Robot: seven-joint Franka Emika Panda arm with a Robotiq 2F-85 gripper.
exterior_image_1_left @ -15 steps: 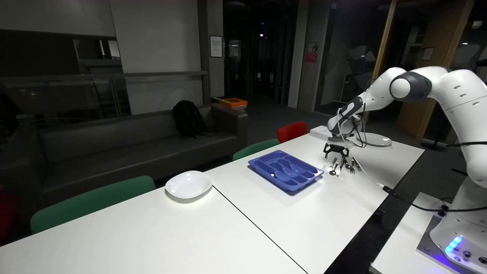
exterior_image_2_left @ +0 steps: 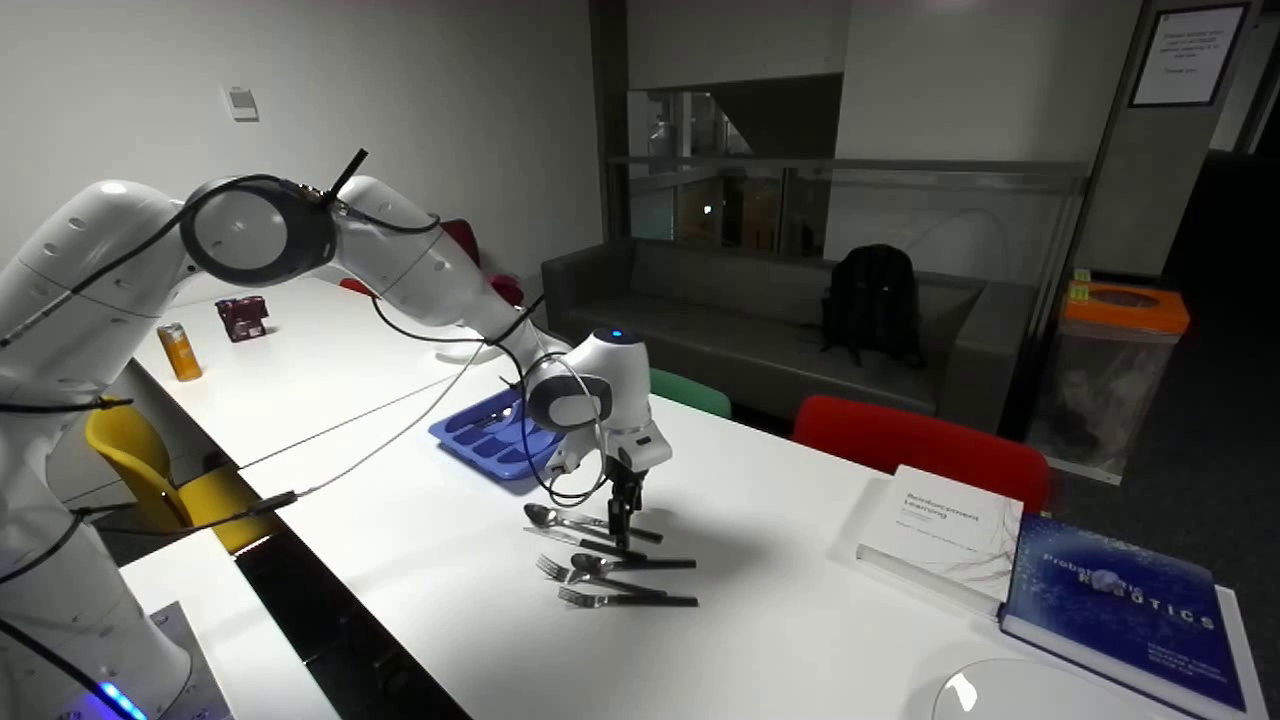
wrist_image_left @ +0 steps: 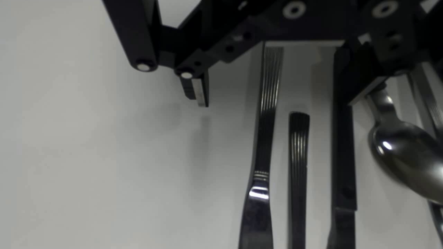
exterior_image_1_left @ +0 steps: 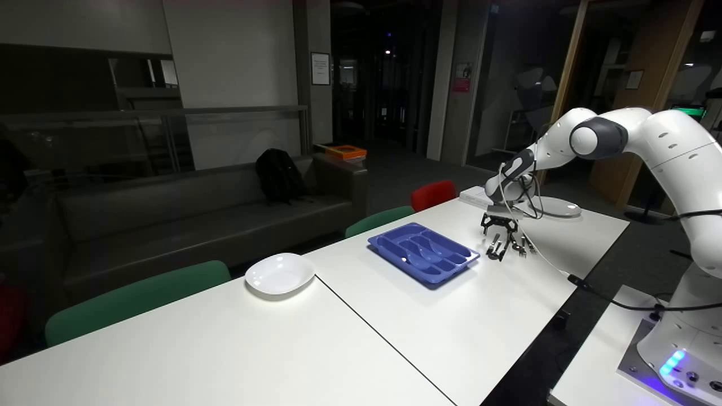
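My gripper is open above the cutlery, nothing held between its fingers. In the wrist view, a ridged silver handle (wrist_image_left: 265, 112) and a shorter dark handle (wrist_image_left: 299, 166) lie below the gap. A black handle (wrist_image_left: 344, 166) runs under the right finger, and a spoon (wrist_image_left: 409, 157) lies to its right. Seen from exterior view 2, the gripper (exterior_image_2_left: 624, 510) points down among several pieces, including a spoon (exterior_image_2_left: 542, 515), a knife (exterior_image_2_left: 564, 540) and a fork (exterior_image_2_left: 588, 598). The blue cutlery tray (exterior_image_1_left: 425, 256) stands beside them with some cutlery inside.
A white bowl (exterior_image_1_left: 279, 273) sits farther along the table. Two books, one white (exterior_image_2_left: 942, 536) and one blue (exterior_image_2_left: 1122, 606), and a white plate (exterior_image_2_left: 1032, 694) occupy the other end. A cable (exterior_image_2_left: 396, 438) hangs from the arm. Bare tabletop separates the cutlery from the books.
My arm has come down slightly, and the gripper sits a little lower and slightly to the right in exterior view 1. The tray and bowl have stayed in place.
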